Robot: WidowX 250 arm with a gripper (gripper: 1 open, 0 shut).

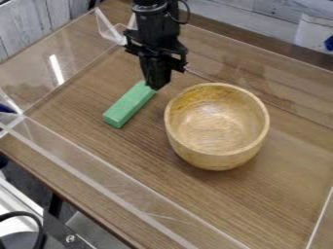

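Observation:
A green rectangular block [129, 103] lies on the wooden table, left of a large round wooden bowl [216, 126], which looks empty. The black gripper [158, 76] hangs just above and behind the block's far end, shut, with nothing visible between its fingers; whether it touches the table cannot be told.
The wooden table [143, 195] is bare in front and to the left. Black cables and hardware lie at the lower left edge. Pale grey wooden boards stand beyond the table's back edges.

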